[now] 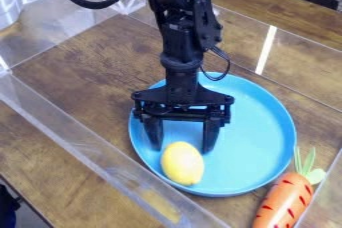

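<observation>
The black arm reaches down from the top of the view to a blue plate (257,151). Its gripper (183,132) hangs low over the plate, the fingers pointing down and apart, just behind a yellow lemon (183,164) that lies toward the front of the plate. Whether anything small sits between the fingertips is hard to see; none shows.
An orange toy carrot (283,200) with green leaves lies right of the plate at the front. The wooden surface (74,62) is clear to the left and behind. Clear transparent walls run along the left front and around the edges.
</observation>
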